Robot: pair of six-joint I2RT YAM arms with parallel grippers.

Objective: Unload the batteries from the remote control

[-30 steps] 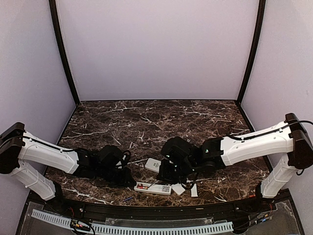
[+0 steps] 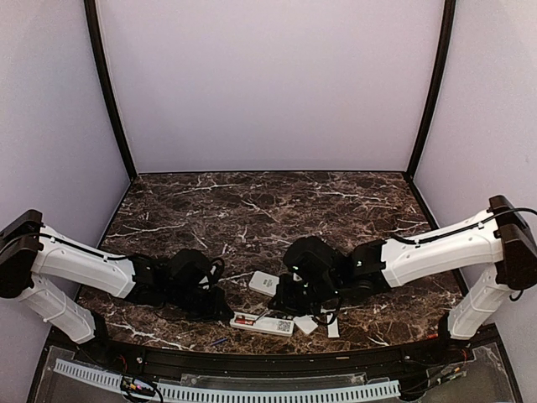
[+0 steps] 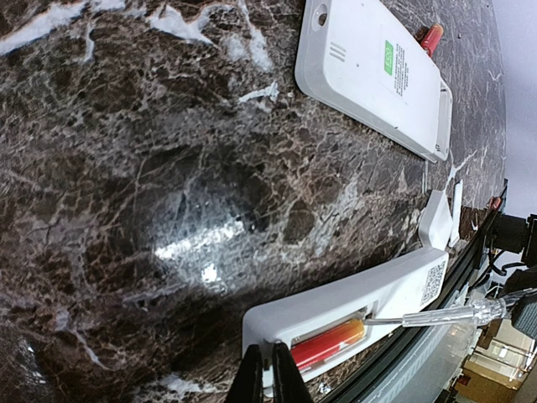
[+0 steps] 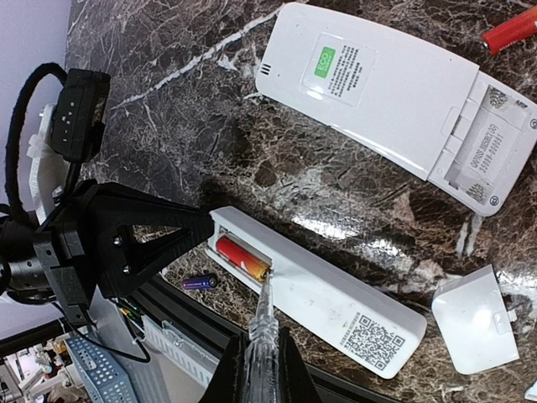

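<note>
A narrow white remote [image 4: 352, 302] lies at the table's front, its compartment holding a red-orange battery [image 4: 239, 253]. My left gripper is shut on the remote's left end. My right gripper is shut on a clear-handled screwdriver [image 3: 445, 314], whose tip sits at the battery's inner end in the compartment. A loose blue battery [image 4: 196, 282] lies beside the remote, on the front side.
A larger white remote [image 4: 361, 92] with an open, empty compartment lies behind, a red battery [image 4: 508, 29] near it. A white cover [image 4: 474, 319] lies to the right. The table's back is clear.
My right arm has shifted slightly to the right in the top view; the remote and left arm look unmoved.
</note>
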